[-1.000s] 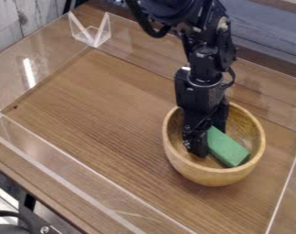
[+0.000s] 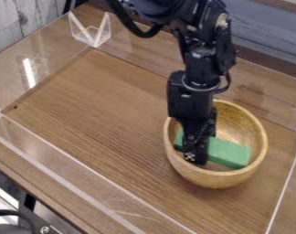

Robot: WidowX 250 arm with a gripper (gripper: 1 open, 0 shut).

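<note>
A wooden bowl (image 2: 246, 171) sits on the right side of the table. Inside it lies a green block (image 2: 228, 154), partly covered by my black gripper (image 2: 195, 146), which reaches down into the bowl's left part. The fingers are closed on the block's left end, as far as the dark shapes show; their exact contact is partly hidden.
The wooden table (image 2: 83, 123) is clear on the left. A clear acrylic piece (image 2: 92, 27) stands at the back left. A grey ledge runs along the back right, and cables lie at the lower left edge.
My gripper has lowered slightly and shifted a little within the bowl. The green block now lies more level, with more of its left part showing.
</note>
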